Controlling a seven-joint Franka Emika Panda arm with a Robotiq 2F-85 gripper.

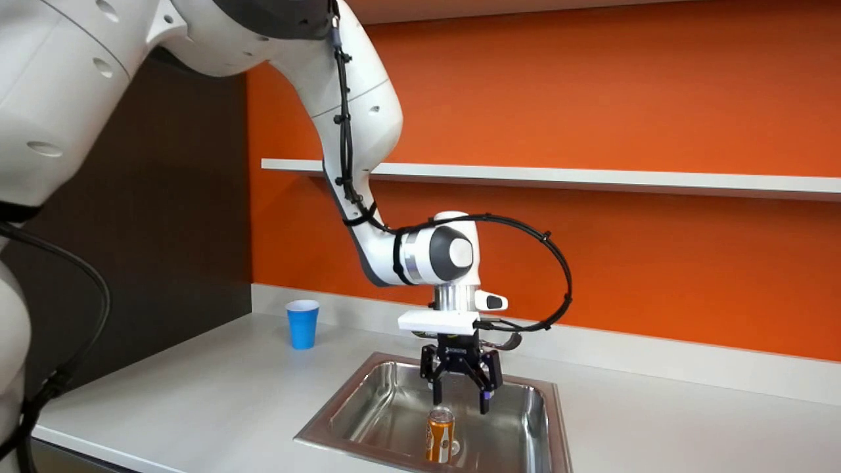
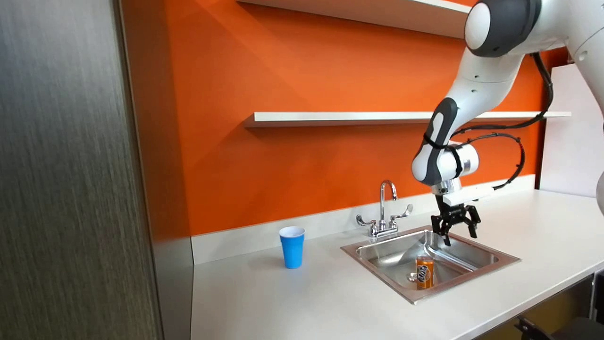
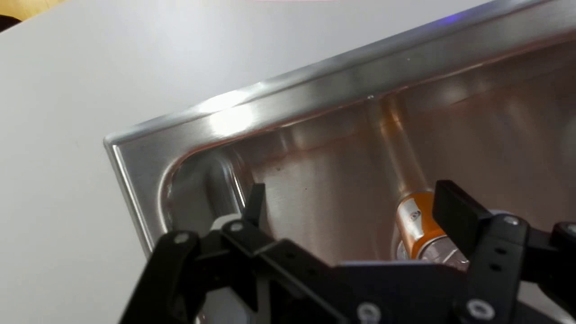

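An orange soda can stands upright on the floor of the steel sink. My gripper is open above the back part of the basin, higher than the can and apart from it. Nothing sits between its fingers. From the other side, exterior view 2 has the gripper over the basin's right back, with the can nearer the front. In the wrist view the can shows beside the right-hand finger, which hides part of it; bare sink floor lies between the two fingers.
A blue cup stands upright on the counter, left of the sink. The chrome faucet rises behind the basin, and a white shelf runs along the orange wall. Counter on both sides of the sink is mostly clear.
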